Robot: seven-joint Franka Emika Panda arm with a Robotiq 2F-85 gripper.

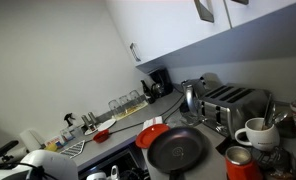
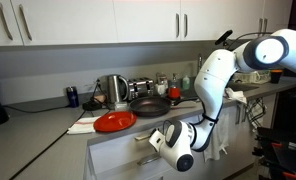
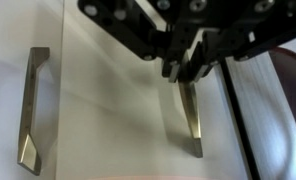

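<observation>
My gripper is at the front of the white drawers point(image 2: 118, 158), below the counter edge. In the wrist view its dark fingers are close around the near end of a metal drawer handle point(image 3: 191, 115). How far apart they stand, and whether they touch the handle, is hard to make out. A second metal handle point(image 3: 30, 110) lies apart to the left in that view. From the second exterior view, the white arm point(image 2: 178, 150) reaches low in front of the drawers, and the fingertips are small there.
Above on the counter are a black pan point(image 2: 148, 106), a red plate point(image 2: 114, 122), a toaster point(image 1: 228, 103), a kettle point(image 2: 118, 88), a white mug point(image 1: 260, 133) and a red can point(image 1: 241, 163). Clear counter point(image 2: 33, 150) extends at the left of the second exterior view.
</observation>
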